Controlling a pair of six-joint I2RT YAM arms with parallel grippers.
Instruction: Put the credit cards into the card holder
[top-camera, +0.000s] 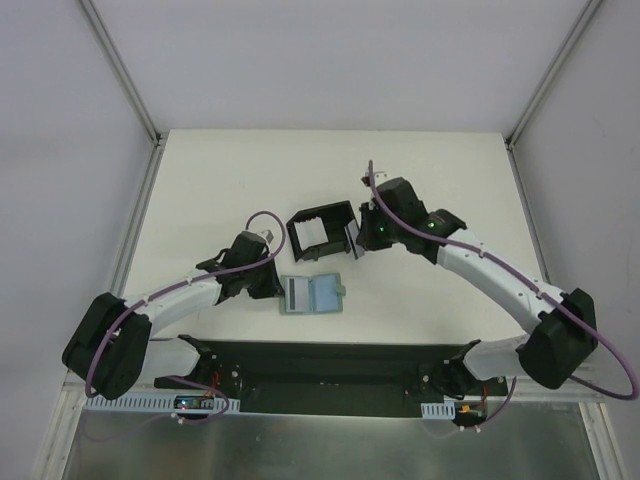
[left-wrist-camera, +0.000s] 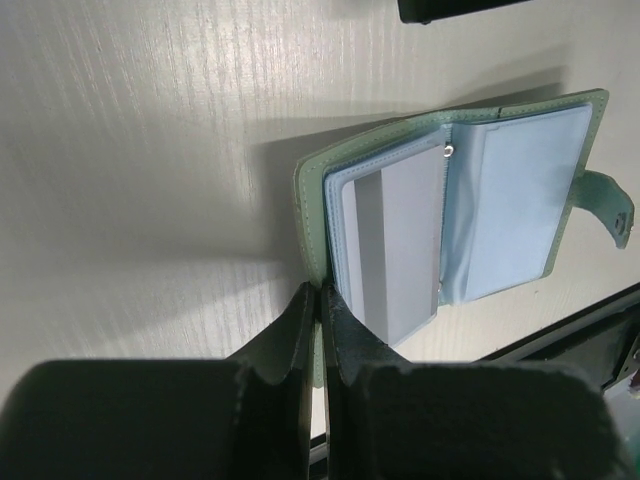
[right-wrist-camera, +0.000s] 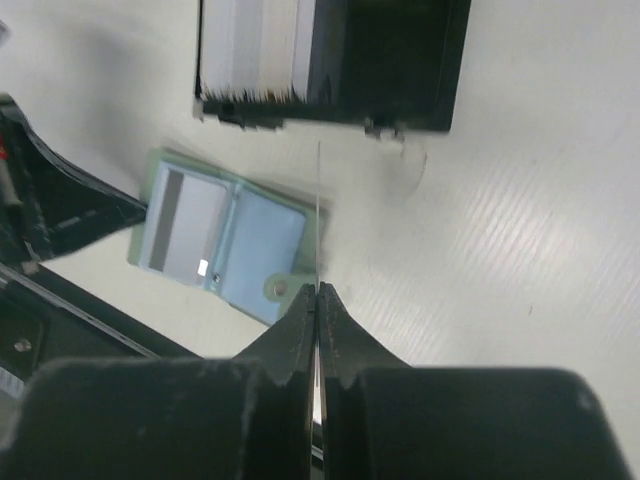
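Note:
The open card holder (top-camera: 311, 294), green outside with pale blue inner pockets, lies on the table in front of the black box. My left gripper is shut on the holder's green left edge. A light card sits in the left pocket (left-wrist-camera: 400, 240), a dark stripe showing. My right gripper (top-camera: 364, 236) is shut on a credit card (top-camera: 354, 239), held just right of the box and clear of it. In the right wrist view that card (right-wrist-camera: 318, 215) appears edge-on as a thin upright line, right of the holder (right-wrist-camera: 262, 250).
Behind the holder stands the black box (top-camera: 342, 215), with white cards (top-camera: 311, 233) in its left part; its right part looks empty. The holder's strap (left-wrist-camera: 605, 205) sticks out to the right. Bare table (top-camera: 440, 300) lies to the right.

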